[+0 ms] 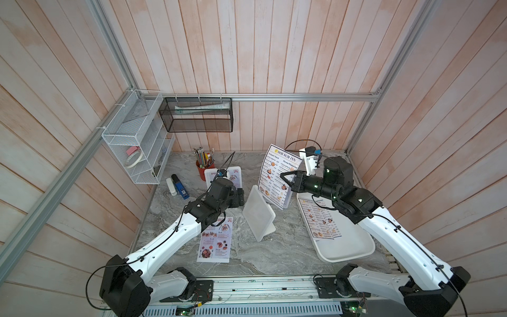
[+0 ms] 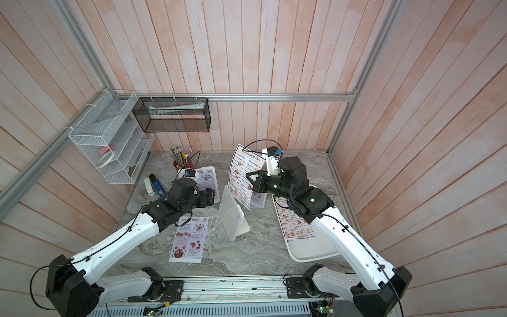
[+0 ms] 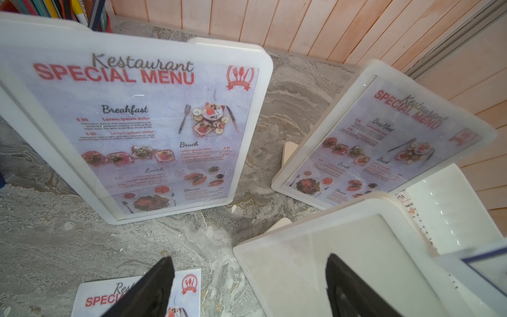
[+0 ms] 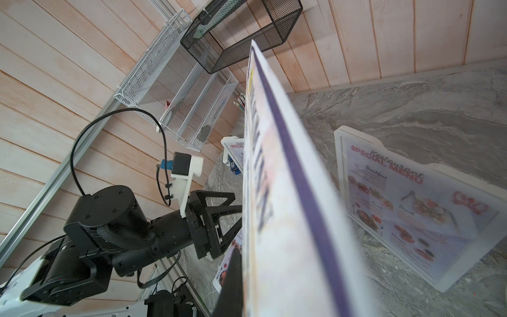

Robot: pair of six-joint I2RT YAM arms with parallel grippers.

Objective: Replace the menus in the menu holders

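Observation:
A Dim Sum Inn menu sheet (image 1: 273,173) is held up on edge in the air, its right edge pinched by my shut right gripper (image 1: 283,177). In the right wrist view that sheet (image 4: 287,222) is seen nearly edge-on. Below and to its left stands an empty white menu holder (image 1: 257,214), tilted back. My left gripper is open above the table beside this holder, nothing between its fingers. Two holders carry Special Menu sheets: a left one (image 3: 158,121) and a right one (image 3: 383,140). A loose Special Menu sheet (image 1: 215,243) lies flat at the front left.
The white tray (image 1: 351,240) on the right contains Dim Sum menus (image 1: 321,217). A red pen cup (image 1: 204,170), a blue bottle (image 1: 180,186) and a white object (image 1: 171,186) occupy the back left. Bare table lies in front of the empty holder.

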